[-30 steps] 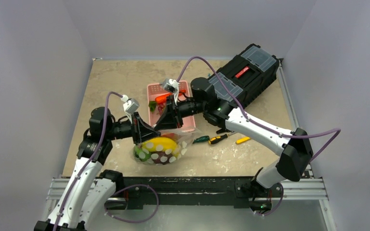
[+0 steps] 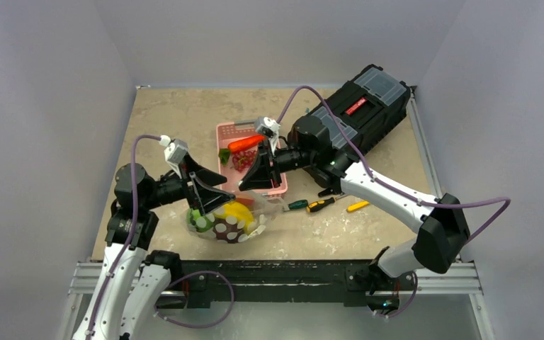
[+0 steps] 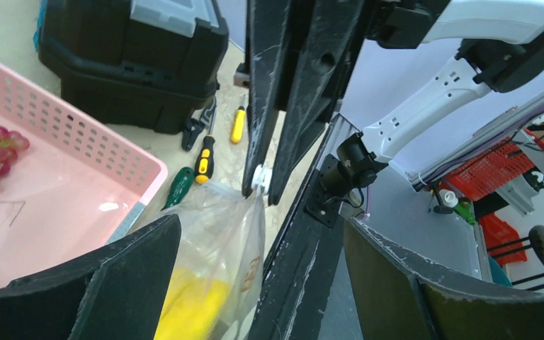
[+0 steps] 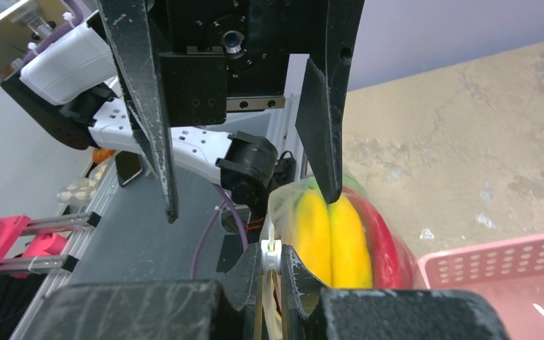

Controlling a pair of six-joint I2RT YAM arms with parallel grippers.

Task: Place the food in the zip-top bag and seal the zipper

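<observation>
A clear bag with white dots (image 2: 261, 221) lies near the front edge, holding yellow food (image 2: 236, 212), something green and something dark. Red food (image 4: 377, 244) also shows through the plastic in the right wrist view. My right gripper (image 2: 241, 188) is shut on the white zipper slider (image 4: 271, 255) at the bag's top edge, which it holds raised. Over the bag's left side, my left gripper (image 2: 218, 204) stands open, and no plastic shows gripped between its spread fingers. Whether the zipper is closed along its length cannot be told.
Behind the bag stands a pink basket (image 2: 224, 173) with a carrot (image 2: 246, 144) and grapes (image 2: 243, 160). Screwdrivers (image 2: 320, 205) lie to the right, and a black toolbox (image 2: 358, 106) fills the back right. The table's left side is clear.
My left gripper has opened and let go near the bag's top edge. Since about a second ago, the right gripper has moved a little right, away from the left one.
</observation>
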